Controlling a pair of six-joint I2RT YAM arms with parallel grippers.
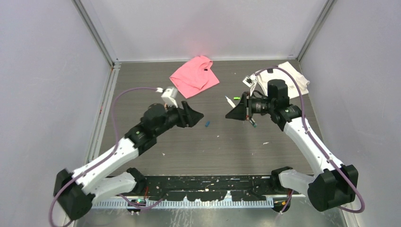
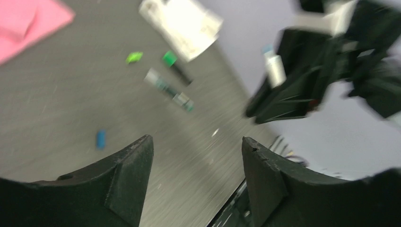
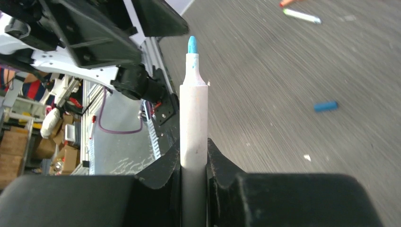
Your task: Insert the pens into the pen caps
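My right gripper is shut on a white pen with a light blue tip, raised above the table. My left gripper is open, fingers apart with nothing between them, facing right. A small blue cap lies on the middle of the table, and a green cap farther back. In the left wrist view, pens lie near the upper middle, blurred. An orange and a white-green pen show at the top of the right wrist view.
A pink cloth lies at the back centre and a cream cloth at back right. The front middle of the table is clear apart from small scraps.
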